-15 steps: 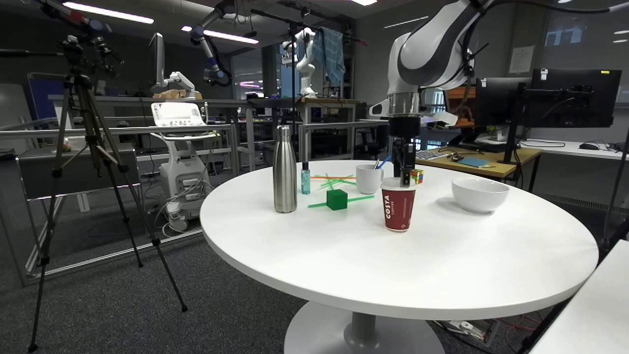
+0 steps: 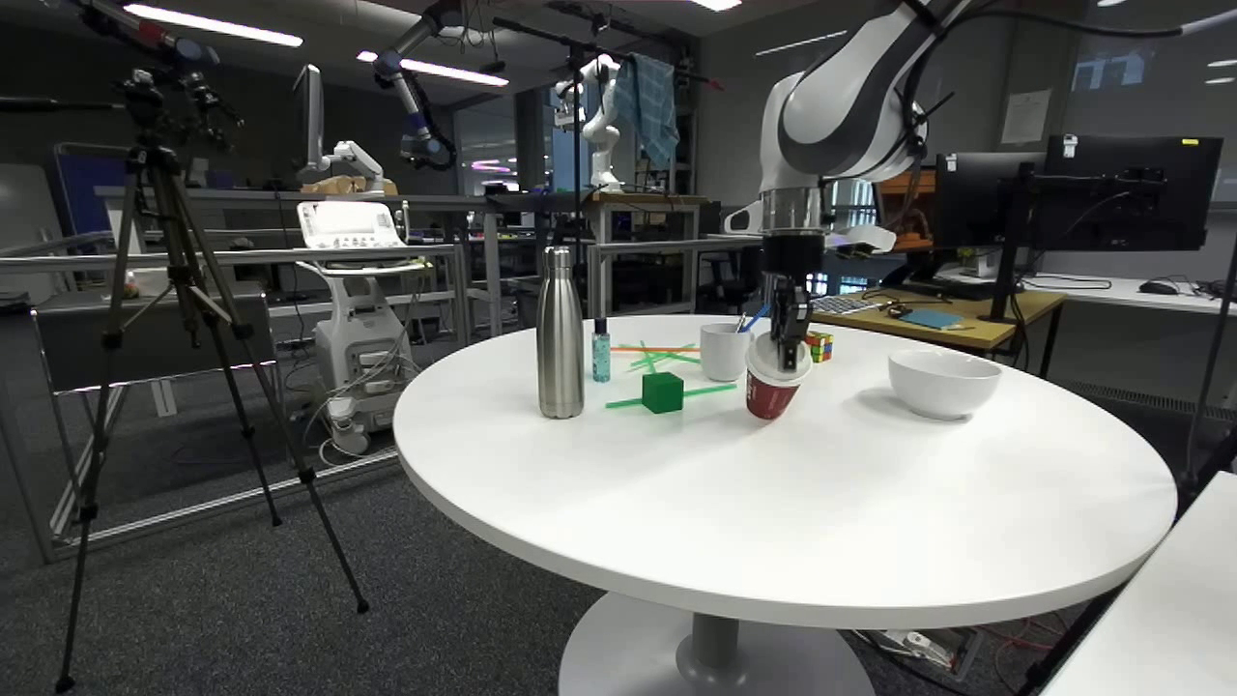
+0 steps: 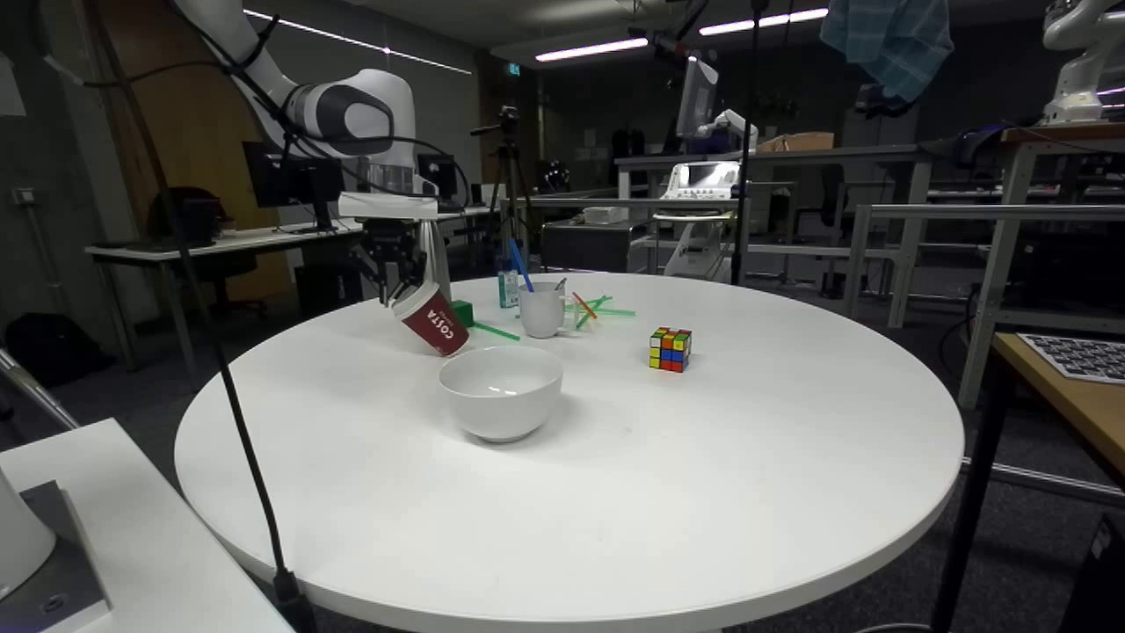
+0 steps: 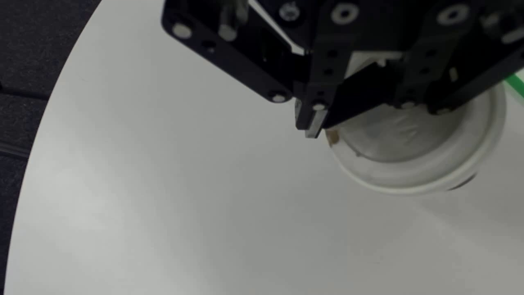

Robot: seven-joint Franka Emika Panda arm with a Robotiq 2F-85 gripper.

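A red paper cup (image 2: 770,398) with a white top leans well over on the round white table, its top tipped towards exterior view 1. My gripper (image 2: 791,362) is at that top and overlaps it. From exterior view 2 the cup (image 3: 434,322) slants, its base to the lower right and my gripper (image 3: 396,295) at its upper left. In the wrist view the cup's white top (image 4: 403,169) lies right of and partly behind my shut gripper. I see nothing clearly between the fingers; whether they pinch the cup's edge, I cannot tell.
Close by stand a white bowl (image 3: 502,392), a white mug (image 3: 542,310), a green cube (image 2: 662,393) and a puzzle cube (image 3: 671,349). A steel bottle (image 2: 560,336) and a small teal bottle (image 2: 600,353) are further left in exterior view 1. The table's front is clear.
The cup stood upright a second ago; now it is tilted, and its base shows higher in exterior view 1. My gripper has shifted slightly left.
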